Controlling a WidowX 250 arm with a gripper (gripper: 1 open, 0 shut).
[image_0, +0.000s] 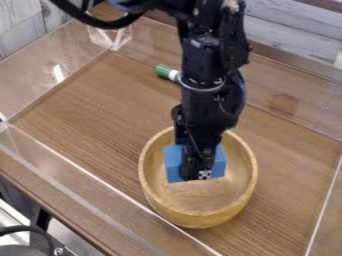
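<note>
My black gripper reaches down from the top centre into a yellow-tan bowl, shut on a blue block. The block is inside the bowl's outline, partly hidden behind the fingers; whether it touches the bottom is unclear.
A small green object lies at the back, partly behind the arm. A clear container stands at the upper left. The wooden table is bare left of the bowl and to its right.
</note>
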